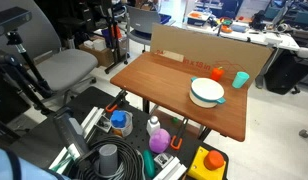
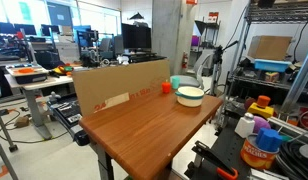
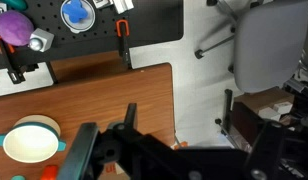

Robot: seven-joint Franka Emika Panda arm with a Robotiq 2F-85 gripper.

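My gripper reaches in from the bottom of the wrist view, its dark fingers apart and nothing visible between them. Below it are the wooden table (image 3: 104, 110) and, to the right, the pale floor. A white bowl with teal handles (image 1: 206, 92) stands on the right half of the table, also seen as a round bowl (image 3: 31, 138) at lower left in the wrist view. Behind it in the first exterior view are a red object (image 1: 217, 73) and a teal cup (image 1: 241, 79). The gripper is well away from all three.
A cardboard panel (image 2: 124, 84) stands along one table edge. On the dark bench are a white bottle (image 1: 153, 125), a purple ball (image 1: 159, 140), a blue-topped container (image 1: 120, 121) and a yellow box with a red button (image 1: 208, 163). A grey chair (image 3: 264, 48) stands nearby. Much of the tabletop is bare.
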